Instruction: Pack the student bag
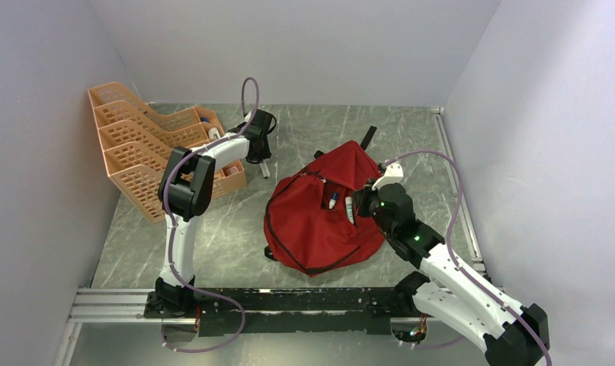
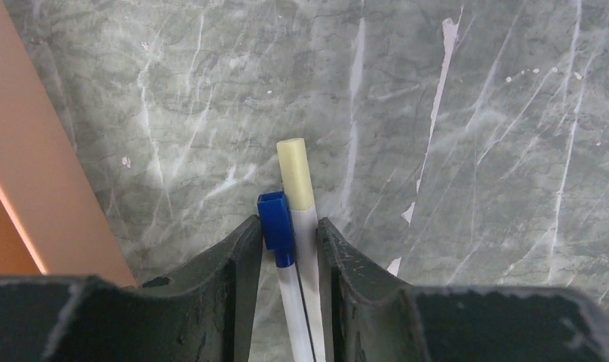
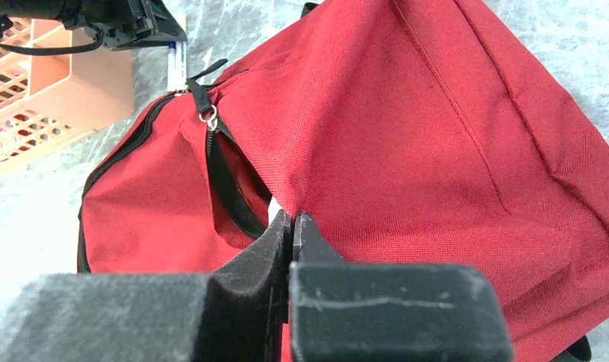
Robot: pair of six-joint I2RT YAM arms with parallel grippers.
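A blue-capped white pen (image 2: 276, 219) and a white stick with a cream end (image 2: 294, 170) lie side by side on the table, beside the organizer. My left gripper is open, its fingers on either side of the pair. The red bag (image 1: 308, 236) lies in the middle with its pocket partly open; a blue-and-white item (image 1: 333, 200) and a white tube (image 1: 349, 210) show in the pocket. At the bag's upper right, my right gripper is shut on a fold of the red cloth by the zipped opening.
The peach organizer (image 1: 132, 156), with slanted compartments, stands at the left; its wall (image 2: 56, 151) is close to my left gripper. A few small items sit in its front section. Bare table lies between organizer and bag, and behind the bag.
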